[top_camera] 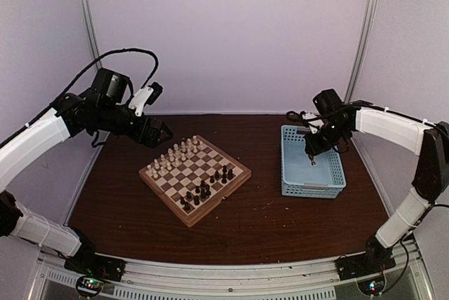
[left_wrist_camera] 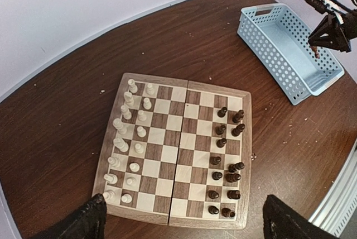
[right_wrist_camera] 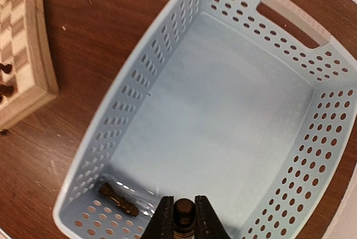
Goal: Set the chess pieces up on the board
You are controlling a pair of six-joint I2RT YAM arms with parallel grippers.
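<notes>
The wooden chessboard (top_camera: 194, 170) lies on the table left of centre. White pieces (left_wrist_camera: 120, 143) stand in two rows along one side of it, and dark pieces (left_wrist_camera: 221, 142) occupy the opposite side with some squares empty among them. Over the blue basket, my right gripper is shut on a dark chess piece (right_wrist_camera: 183, 212), whose round top shows between the fingertips. Another dark piece (right_wrist_camera: 118, 199) lies on its side in a near corner of the basket. My left gripper hangs open beyond the board's white side, its fingers apart and empty.
The blue basket (top_camera: 284, 168) stands at the right of the table, its perforated walls rising around the piece lying inside. Bare table (top_camera: 259, 226) stretches between basket and board and along the front.
</notes>
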